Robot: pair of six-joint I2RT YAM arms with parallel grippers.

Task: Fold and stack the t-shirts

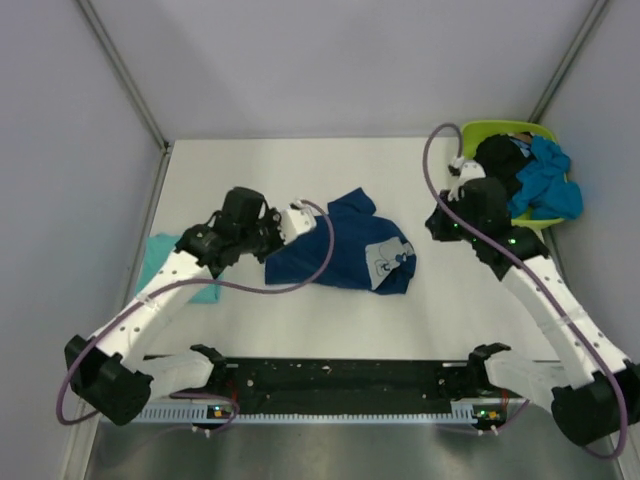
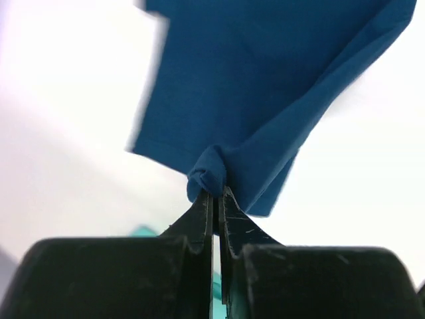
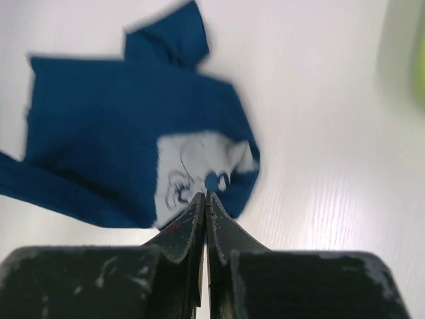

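The dark blue t-shirt is spread in the middle of the white table, its white print towards the right. My left gripper is shut on its lower left part, and the cloth bunches at the fingertips and rises into a fold. In the right wrist view my right gripper is shut with nothing between its fingers. From above, the right gripper hangs to the right of the shirt, apart from it. A folded turquoise t-shirt lies at the left, partly hidden by the left arm.
A lime green basket with black and blue clothes stands at the back right. The table's back strip is otherwise bare, as is the front right. Purple cables loop over both arms.
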